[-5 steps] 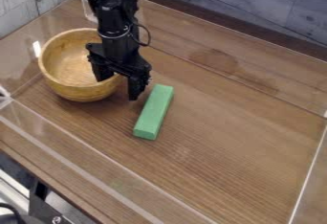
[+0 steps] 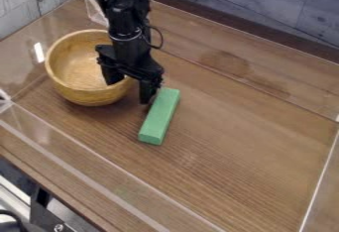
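My gripper (image 2: 133, 82) hangs low at the right rim of a yellow bowl (image 2: 74, 81), a little left of the upper end of a green bar (image 2: 159, 118) lying on the wooden table. The dark fingers stand open; whether anything small lies between them is too unclear to tell. The arm comes down from the top and hides part of the bowl's rim.
The table (image 2: 245, 112) is clear to the right and in front. A pale wall or border runs along the back. A dark cable or fixture sits at the lower left corner.
My gripper has shifted slightly right, toward the green bar's upper end. The bowl has shifted slightly right with my gripper; the bar appears to stay in place.
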